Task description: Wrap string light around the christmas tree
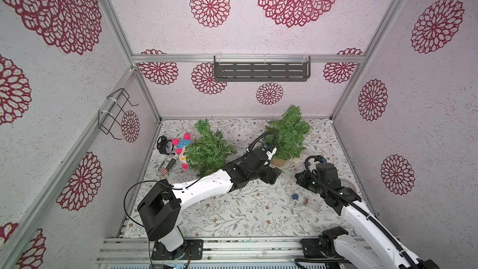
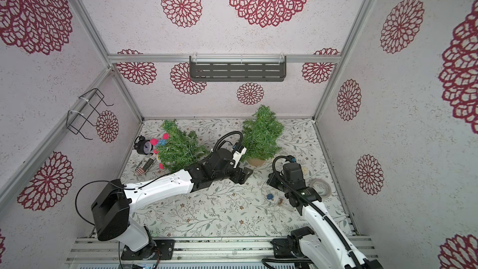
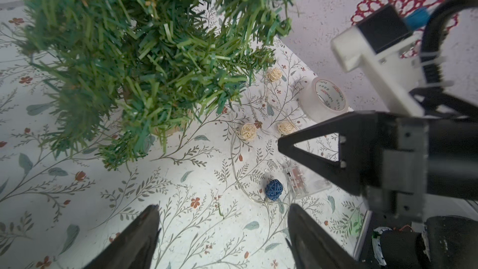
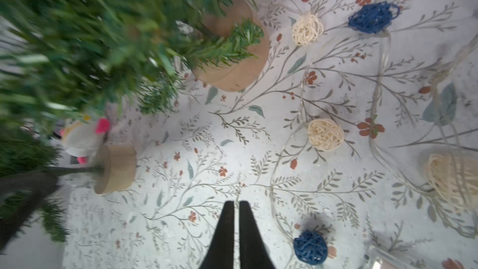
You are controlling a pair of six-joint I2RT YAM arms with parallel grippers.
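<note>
The right-hand green tree (image 1: 291, 132) stands on a tan round base (image 4: 236, 49). Beside it on the table lies the string light: a clear wire with cream balls (image 4: 326, 134), blue balls (image 4: 310, 247) and a clear box (image 3: 306, 179). No string shows around the visible foliage. My left gripper is partly open in front of the tree, holding nothing. Farther right, above the string, my right gripper has its fingertips close together, a thin gap between them and nothing visible in it. Part of the string is beneath the right arm in the top views.
A second green tree (image 1: 206, 147) stands at left behind the left arm. Beyond it are a black clock (image 1: 164, 145), a colourful toy (image 1: 183, 144) and a striped item (image 1: 168, 166). A tape roll (image 3: 326, 99) sits at right. The front middle of the table is clear.
</note>
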